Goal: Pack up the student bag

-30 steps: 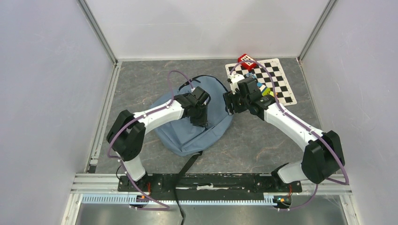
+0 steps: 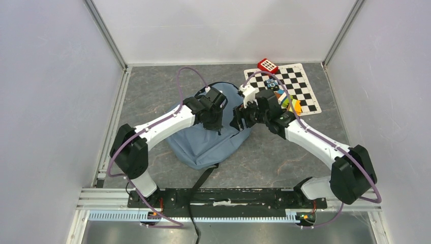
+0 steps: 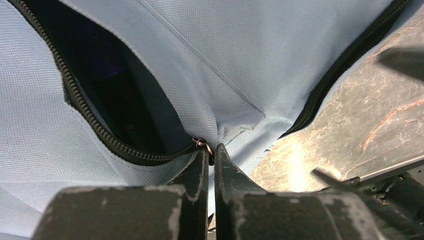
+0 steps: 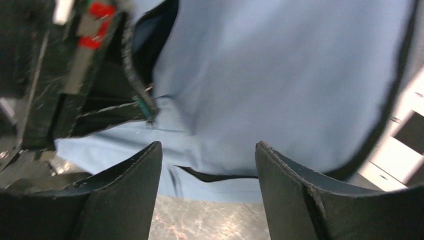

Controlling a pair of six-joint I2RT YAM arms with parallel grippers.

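The blue-grey bag [image 2: 201,147] lies flat on the dark table. Its front zipper [image 3: 95,122] stands partly open, exposing a dark pocket inside. In the left wrist view, my left gripper is shut on the zipper pull [image 3: 202,144] at the end of the opening. My right gripper is open and empty above the bag's right part; blue fabric shows beyond its fingers [image 4: 150,160]. From the top, the right gripper [image 2: 237,123] is close to the right of the left gripper [image 2: 219,132].
A checkered board [image 2: 305,94] lies at the back right, with a red calculator-like object [image 2: 267,65] and colourful items [image 2: 295,105] on it. A black strap [image 2: 205,176] runs from the bag over the front edge. Bare table [image 2: 284,162] shows at front right.
My left gripper has shifted slightly up and left in the top view. The right gripper has come left over the bag, closer to the left one.
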